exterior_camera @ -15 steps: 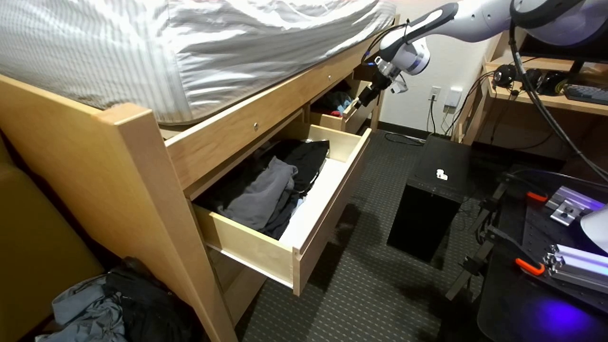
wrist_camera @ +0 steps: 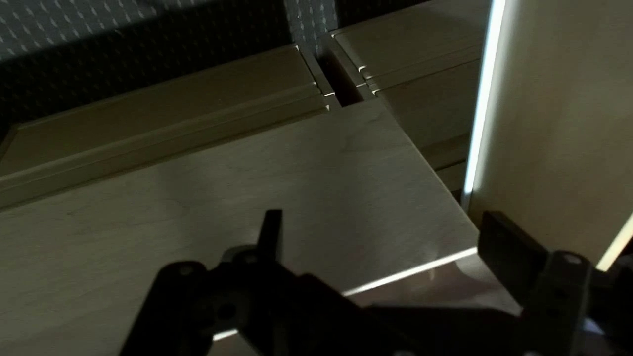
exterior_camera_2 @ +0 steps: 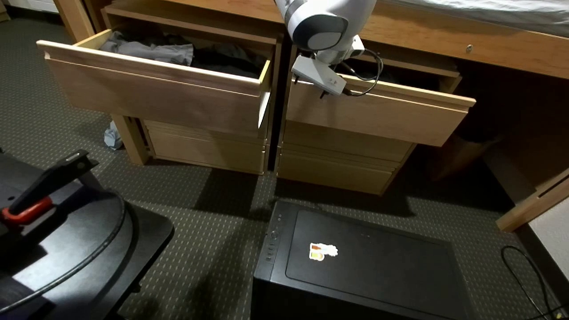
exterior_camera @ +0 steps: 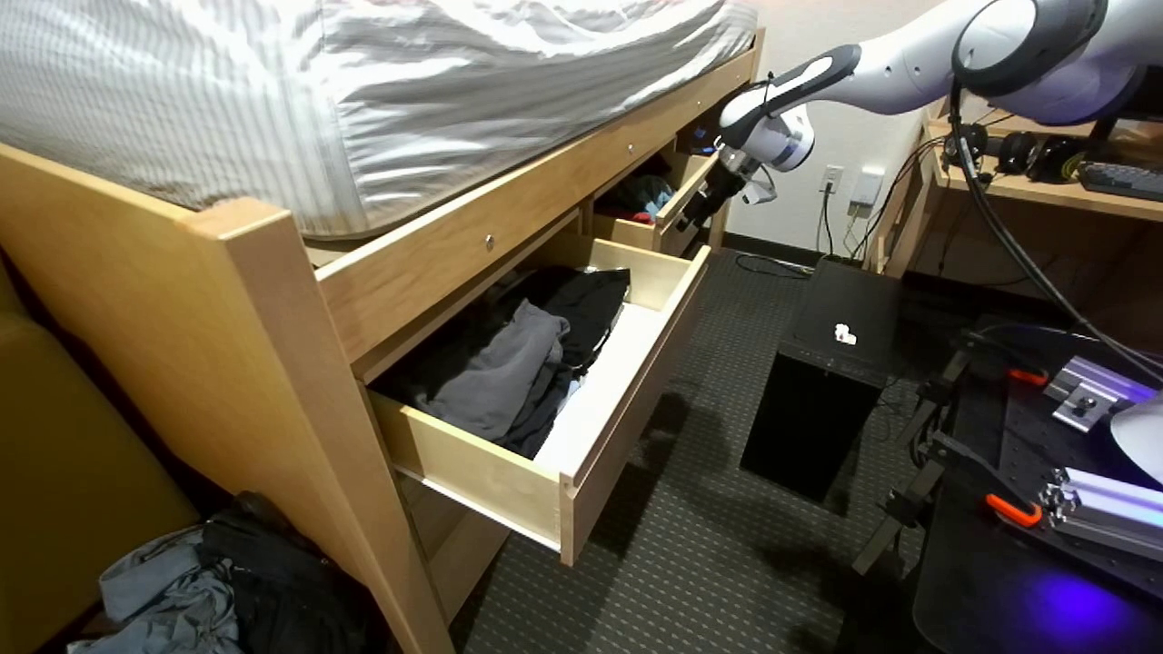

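Two wooden drawers stand pulled out beneath the bed. At the far drawer (exterior_camera: 681,207), my gripper (exterior_camera: 689,222) is lowered close to the front panel. The wrist view has my gripper open, its dark fingers (wrist_camera: 271,234) wide apart, with the drawer front (wrist_camera: 249,219) and its bright top edge crossing the space between them. Whether either finger touches the wood I cannot tell. In the second exterior view the camera housing (exterior_camera_2: 318,74) hides most of the gripper over the right drawer (exterior_camera_2: 373,109). Dark and grey clothes (exterior_camera: 507,371) lie in the near drawer (exterior_camera: 632,403).
A black computer case (exterior_camera_2: 373,256) stands on the carpet facing the drawers. The black table (exterior_camera: 1036,567) with clamps is to the right in the first exterior view. More clothes (exterior_camera: 207,589) are heaped by the bed post (exterior_camera: 294,381). Carpet before the near drawer is clear.
My arm has come down a little and shifted slightly left, bringing the gripper lower against the far drawer's front. Both drawers look unmoved.
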